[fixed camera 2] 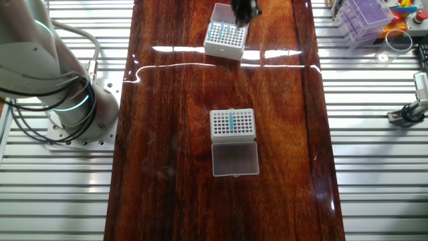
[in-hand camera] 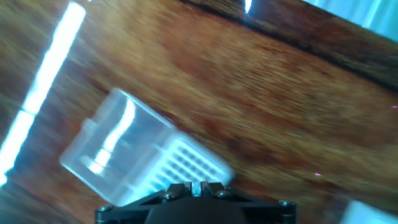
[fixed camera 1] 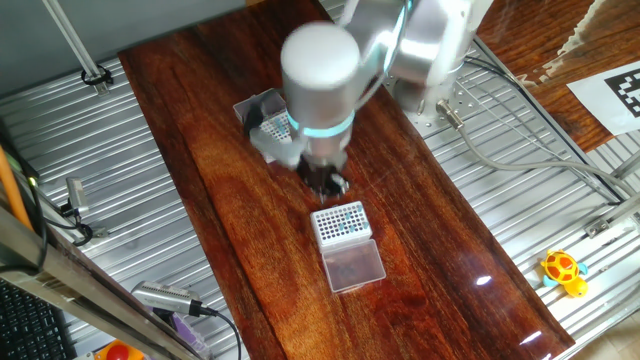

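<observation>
In exterior view 1 my gripper (fixed camera 1: 325, 190) is blurred, above the wooden table and just off the upper edge of a white tip box (fixed camera 1: 342, 225). This box has blue tips in some holes, and its clear lid lies open. A second open box (fixed camera 1: 275, 125) is partly hidden behind the arm; exterior view 2 shows this box (fixed camera 2: 232, 125) with a column of blue tips. In the wrist view, the gripper's fingertips (in-hand camera: 186, 186) are close together. A light-blue patch shows between them; whether it is a held tip or background is unclear. A blurred box (in-hand camera: 180, 165) lies beyond.
Bare wood of the table (fixed camera 2: 167, 174) surrounds both boxes. Past its edge, exterior view 2 shows a purple rack (fixed camera 2: 361, 20) and a clear cup (fixed camera 2: 393, 45). A toy turtle (fixed camera 1: 563, 268) sits off the table's right side in exterior view 1.
</observation>
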